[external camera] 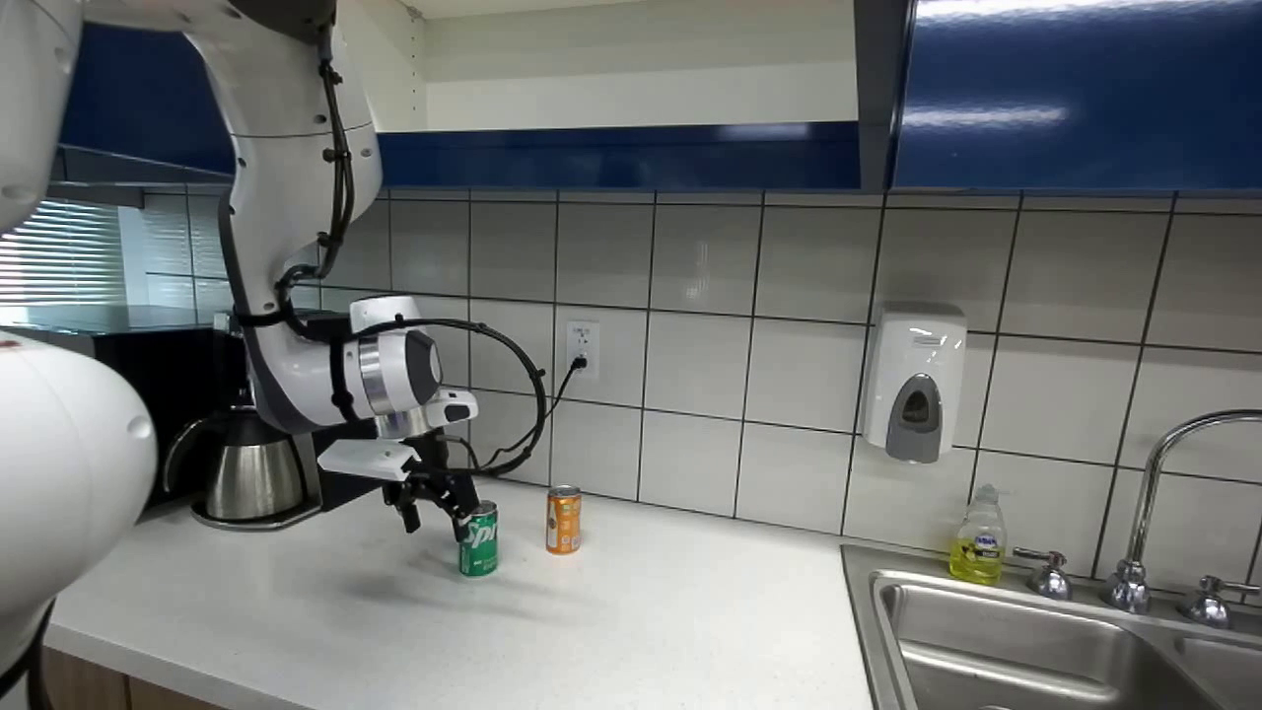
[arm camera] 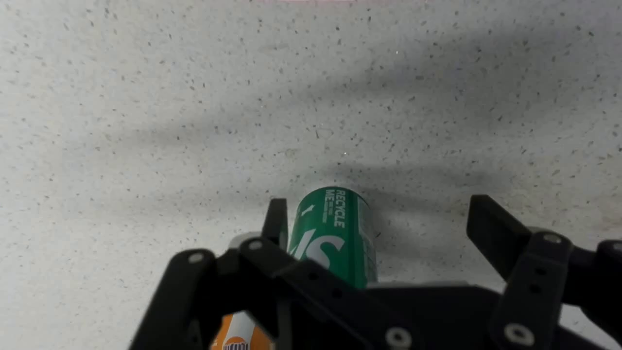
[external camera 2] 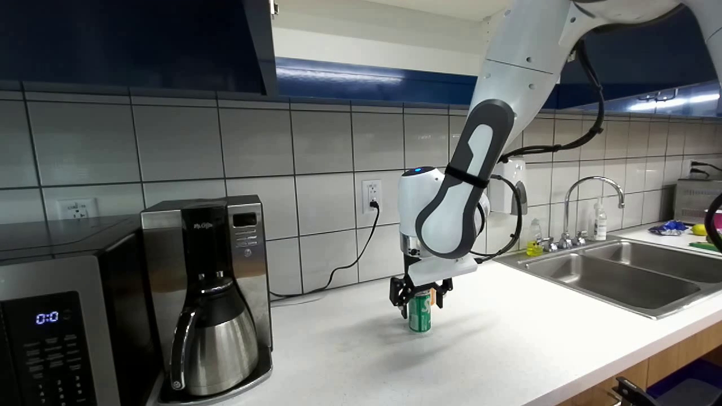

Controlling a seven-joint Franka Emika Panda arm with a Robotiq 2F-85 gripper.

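A green Sprite can (external camera: 478, 545) stands upright on the white counter. Just above and around its top in exterior view 2, my gripper (external camera 2: 421, 304) reaches down with its fingers spread. From the wrist, the gripper is open: the green can (arm camera: 326, 227) lies between the fingers, close to the left one, with a wide gap to the right one. The can's upper part is hidden behind the gripper there. An orange can (external camera: 564, 521) stands to the right of the green one, towards the wall; only a bit of this orange can (arm camera: 242, 332) shows from the wrist.
A coffee maker (external camera 2: 223, 304) with a steel carafe and a microwave (external camera 2: 61, 318) stand at the left. To the right are the sink (external camera: 1017, 639) and a yellow soap bottle (external camera: 979, 538). The counter (external camera: 663, 627) in front of the cans is clear.
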